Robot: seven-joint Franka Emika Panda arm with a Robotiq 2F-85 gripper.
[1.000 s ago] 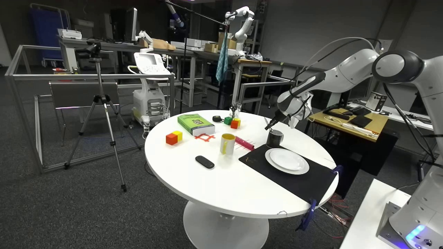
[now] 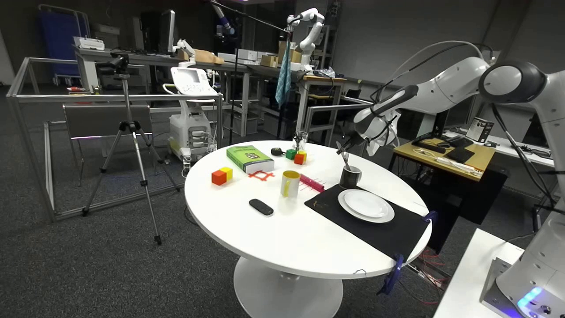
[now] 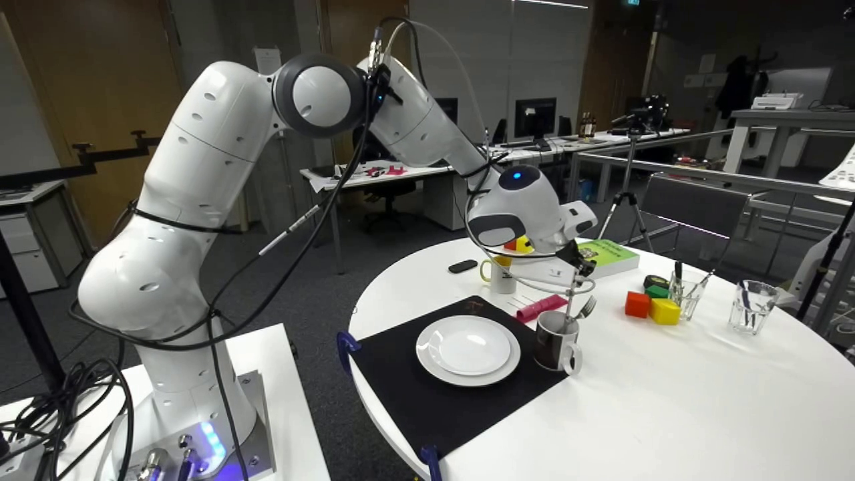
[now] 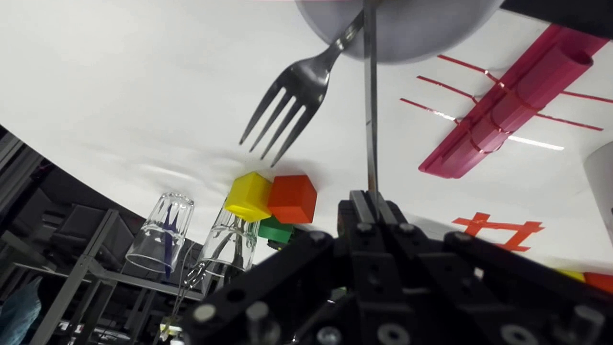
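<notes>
My gripper is shut on a thin, flat metal knife (image 4: 371, 115), its blade seen nearly edge-on in the wrist view. The knife's far end reaches into the grey inside of a mug (image 4: 425, 34), cut off by the top of that view. Leaning in the same mug is a fork (image 4: 304, 80), tines outward, apart from my fingers. In exterior view 2 the dark mug (image 3: 550, 345) stands upright at the black mat's corner, with the gripper above it and the knife slanting down into it.
White plates (image 3: 468, 345) lie on the black mat (image 3: 417, 401). Around the mug are a pink roll (image 4: 505, 109), red and yellow blocks (image 4: 293, 198), glasses (image 3: 751, 306) holding thin items, a yellow-white mug (image 2: 290, 183) and a green book (image 2: 250, 159). The front right of the table in exterior view 2 is bare.
The gripper has risen.
</notes>
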